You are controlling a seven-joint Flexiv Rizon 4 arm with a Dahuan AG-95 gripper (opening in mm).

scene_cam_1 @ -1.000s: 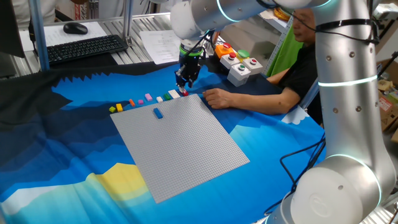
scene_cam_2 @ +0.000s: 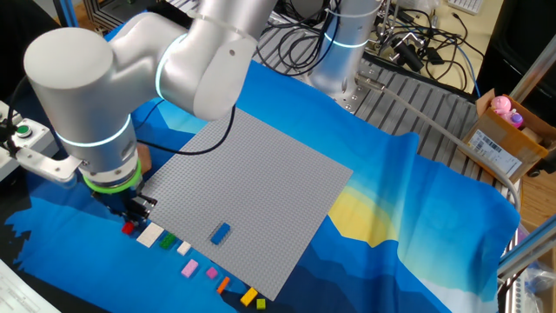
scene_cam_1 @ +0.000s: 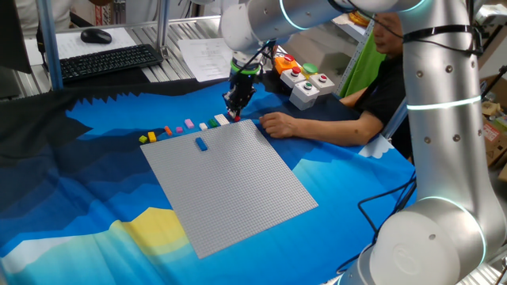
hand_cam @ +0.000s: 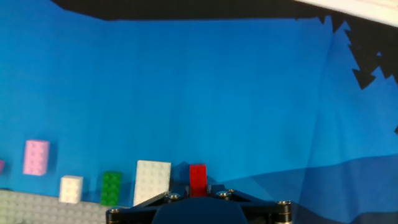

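Note:
The red brick (hand_cam: 198, 179) is at the end of the brick row, beside the large white brick (hand_cam: 152, 180). My gripper is down at it, with a dark finger on either side of the brick in the wrist view. Whether the fingers press on it or stand apart cannot be made out. In exterior view 2 the gripper (scene_cam_2: 137, 214) partly covers the same red spot. On the grey baseplate (scene_cam_1: 230, 186), a single blue brick (scene_cam_1: 201, 144) lies near the row's side.
Green (hand_cam: 111, 188), small white (hand_cam: 71, 189), pink (hand_cam: 36, 157), orange (scene_cam_2: 223, 284) and yellow (scene_cam_2: 249, 296) bricks line the baseplate's edge. A person's hand (scene_cam_1: 277, 125) rests close to the gripper. Button boxes (scene_cam_1: 304, 93) stand behind that hand. Most of the baseplate is bare.
My gripper has come down slightly and a little to the right in exterior view 1, nearer the red brick. The bricks and the person's hand look unmoved.

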